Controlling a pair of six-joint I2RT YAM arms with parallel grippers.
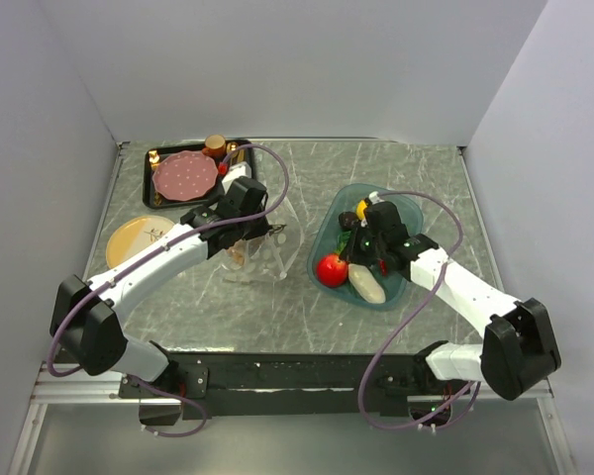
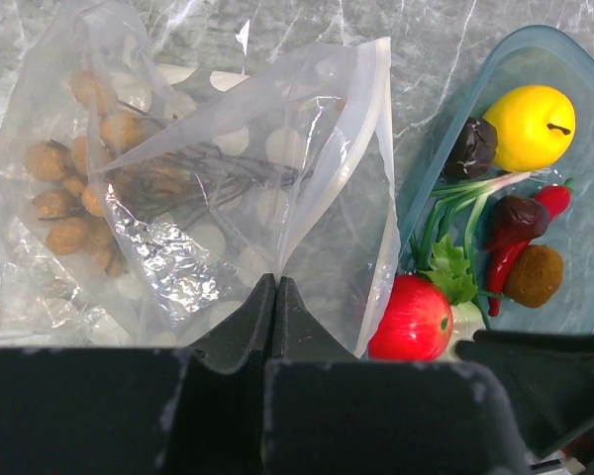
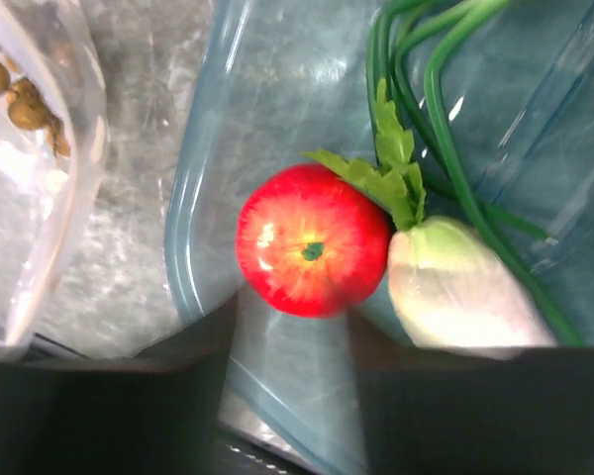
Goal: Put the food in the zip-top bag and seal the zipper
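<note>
A clear zip top bag [image 2: 218, 168] lies on the table with brown round food on stems inside. My left gripper is shut on a thin fold of the bag at its zipper edge. To the right, a blue-grey tub [image 2: 438, 158] holds a red tomato [image 3: 312, 240], a white-green vegetable [image 3: 465, 287] and green stalks [image 3: 445, 129]. Over this tub is my right gripper, its blurred fingers apart. The tomato shows just beyond the fingertips, and nothing is seen gripped.
Also in the tub are a yellow fruit [image 2: 530, 127], a dark purple item [image 2: 471, 148], red peppers [image 2: 507, 272] and a brown round item [image 2: 535, 275]. A black tray with a pink plate [image 1: 185, 175] stands back left, near a cream plate [image 1: 129, 240]. Front table is clear.
</note>
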